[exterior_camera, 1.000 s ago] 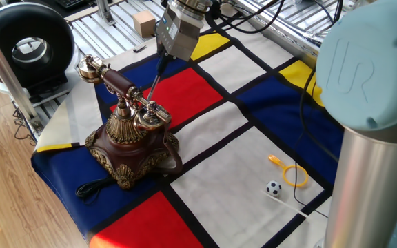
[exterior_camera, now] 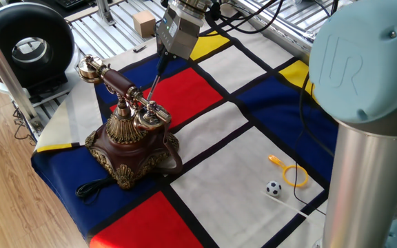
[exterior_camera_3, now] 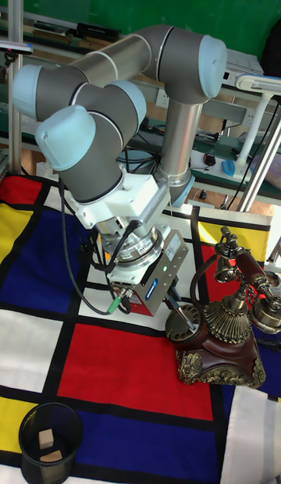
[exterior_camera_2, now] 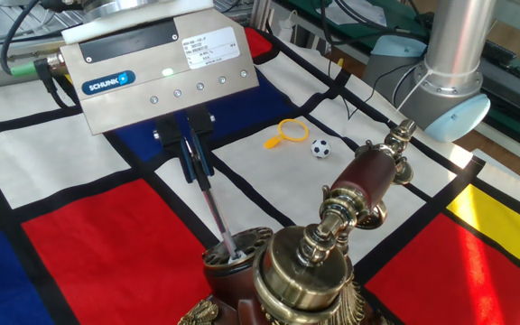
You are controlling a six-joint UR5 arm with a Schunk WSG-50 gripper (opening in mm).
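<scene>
An old-style rotary telephone [exterior_camera: 118, 149] in brown and brass stands on the patterned cloth, its handset [exterior_camera: 119, 84] resting across the cradle. My gripper [exterior_camera_2: 230, 251] tilts down over the phone's front in exterior view 2. Its dark fingers [exterior_camera_2: 203, 161] converge into a slim silver length that reaches the round dial [exterior_camera_2: 258, 237]. The tip appears to touch the dial near its hub or holes; exact contact is hard to tell. The fingers look shut on a thin rod held between them. From the other side, the dial [exterior_camera_3: 177, 321] shows just below the gripper.
A small football [exterior_camera: 273, 189] and a yellow ring with a handle [exterior_camera: 295, 176] lie on a white square near the arm's base. A black mesh bin [exterior_camera_3: 30, 438] holds wooden blocks [exterior_camera_3: 47, 438]. A cardboard-coloured box [exterior_camera: 144, 23] sits at the back. Much of the cloth is bare.
The arm's near blue joint and grey link have shifted very slightly to the left. The gripper shows hardly any motion at the dial, and the telephone stays put.
</scene>
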